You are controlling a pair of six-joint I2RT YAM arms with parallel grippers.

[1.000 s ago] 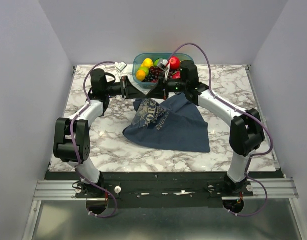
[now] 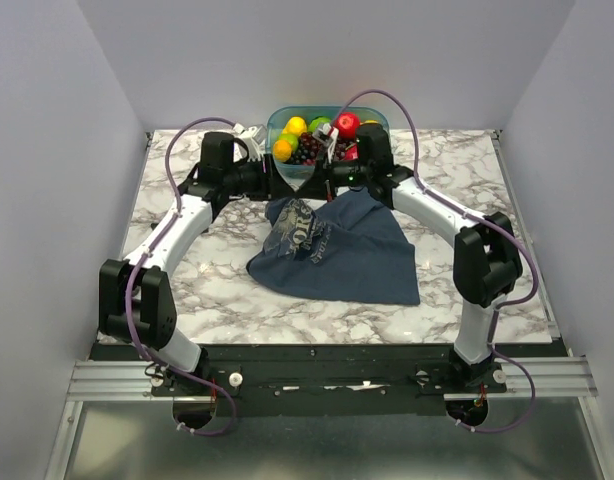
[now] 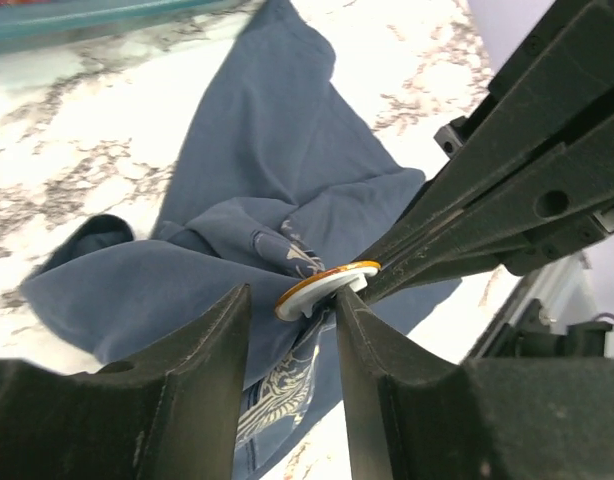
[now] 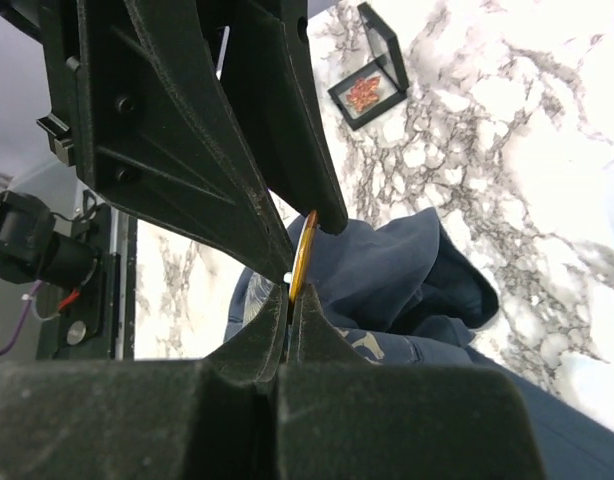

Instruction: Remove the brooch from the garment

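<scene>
The dark blue garment with pale lettering lies bunched on the marble table, its raised part reaching up to both grippers. In the left wrist view the brooch, a white oval with an orange-gold rim, stands between the separated fingertips of my left gripper. Edge-on, the brooch also shows in the right wrist view, just above the tips of my right gripper. Those tips are shut at the brooch's lower end; whether they pinch cloth or the brooch's edge is hidden.
A clear bluish basket of fruit stands behind the grippers. On the marble, a small open black box holds something reddish. Both arms meet closely over the garment; the table's right side is free.
The left arm's wrist has shifted slightly right and turned, with its tips still close to the right gripper's. My right arm and the garment have barely moved.
</scene>
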